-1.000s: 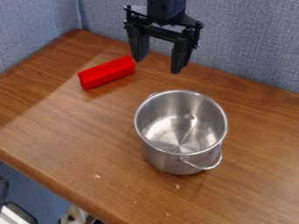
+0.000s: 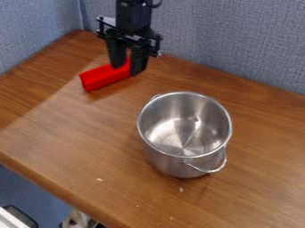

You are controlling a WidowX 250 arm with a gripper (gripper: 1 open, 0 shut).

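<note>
A red rectangular block [image 2: 102, 77] lies on the wooden table toward the back left. My black gripper [image 2: 127, 59] hangs just over its right end, partly hiding it; whether the fingers are open or shut around it is hard to tell. A steel pot [image 2: 185, 134] with a wire handle stands at the centre right, empty inside.
The wooden table [image 2: 84, 156] is clear in front and to the right of the pot. A grey padded wall [image 2: 238, 40] runs behind it. The table's front edge is at the lower left.
My gripper has moved left and down to the red block, and its outline looks narrower from this view. The block and pot look to be in the same places.
</note>
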